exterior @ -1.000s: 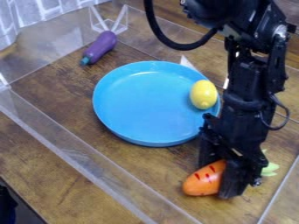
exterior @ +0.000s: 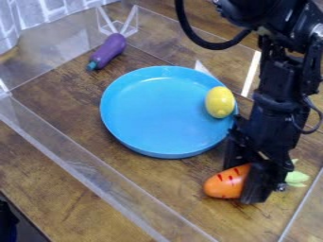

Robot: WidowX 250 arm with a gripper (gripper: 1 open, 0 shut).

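My gripper (exterior: 252,176) reaches down at the right side of the camera view, shut on an orange toy carrot (exterior: 225,184) with dark stripes. The carrot's green top (exterior: 296,179) pokes out to the right behind the fingers. Up and left of the gripper lies a blue plate (exterior: 151,113), with a yellow lemon-like object (exterior: 220,102) on its right side, just beside the gripper's body.
A purple eggplant (exterior: 109,49) lies at the upper left of the wooden surface (exterior: 89,180). Clear plastic walls run along the left and lower edges. The wood below the plate is bare.
My gripper and the carrot in it have shifted slightly up in the view and a little to the right. The plate and eggplant have stayed put.
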